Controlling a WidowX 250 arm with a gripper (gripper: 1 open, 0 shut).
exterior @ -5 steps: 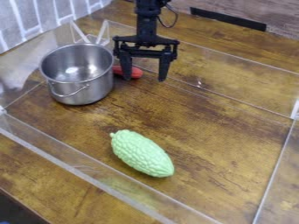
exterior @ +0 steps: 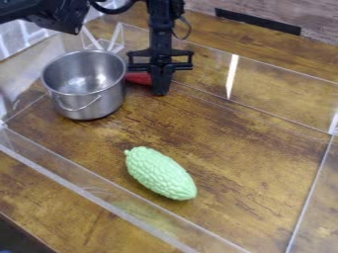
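My black gripper [exterior: 160,77] is shut, low over a red object [exterior: 138,79] that lies just right of a steel pot [exterior: 83,84]. The gripper's fingers partly hide the red object, so I cannot tell whether they touch it. A pale green bumpy gourd-like object [exterior: 160,173] lies alone at the front centre of the wooden table [exterior: 244,148].
The pot stands close on the left of the gripper. Clear panels or edges [exterior: 232,69] line the work area. The middle and right of the table are bare.
The gripper has closed, its fingers drawing together from a wide spread, and has come down slightly by the red object. The pot has shifted slightly to the left, and the green object has not moved.
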